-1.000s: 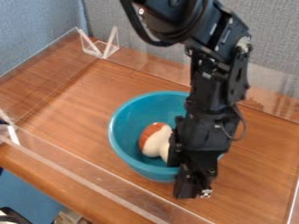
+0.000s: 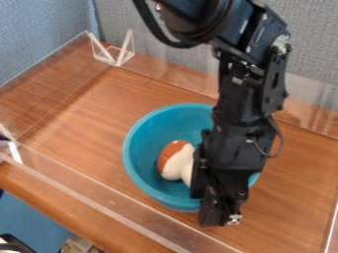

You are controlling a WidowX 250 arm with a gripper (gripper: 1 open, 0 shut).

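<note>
A teal bowl (image 2: 145, 136) sits on the wooden counter, holding an orange-and-white object (image 2: 177, 161) that looks like a toy. My black gripper (image 2: 224, 213) points down at the bowl's right side, low in front of it, covering part of the bowl and the toy's right edge. Its fingertips are dark and partly hidden by the wrist, so I cannot make out what is between them.
The wooden counter (image 2: 79, 109) is clear to the left and back. Clear plastic edging (image 2: 119, 54) with white brackets runs along the back and front. Grey padded walls stand behind.
Over the last second my gripper has shifted slightly to the right, and the bowl appears to have moved a little right with it.
</note>
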